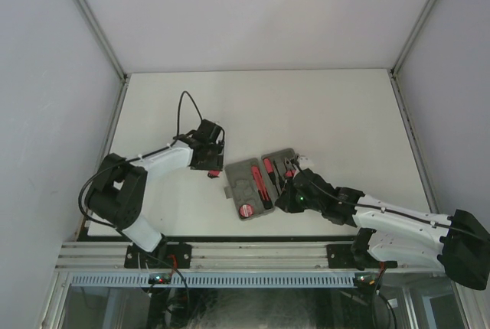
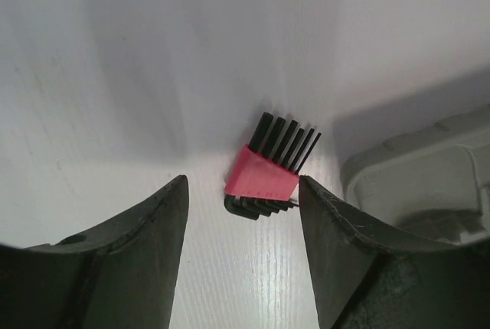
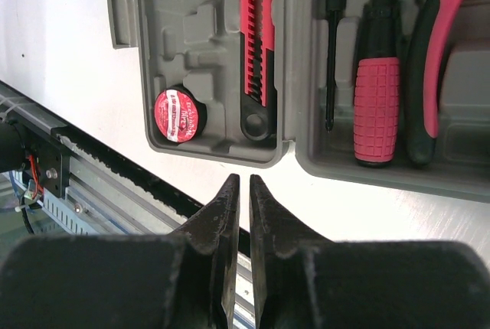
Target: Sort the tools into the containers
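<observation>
A red hex key set with black keys [image 2: 260,176] lies on the white table just left of the grey tool case [image 1: 237,180]. My left gripper hangs over it, open, fingers either side. The case holds a red-black knife [image 3: 256,53], a tape roll [image 3: 176,115], a screwdriver [image 3: 371,103], a thin black driver [image 3: 333,8] and pliers [image 3: 429,61]. My right gripper is at the case's front edge, fingertips close together with a narrow gap, nothing visible between them.
The back and right of the white table [image 1: 321,107] are clear. The front rail [image 1: 230,249] runs below the case, and walls enclose the sides and back.
</observation>
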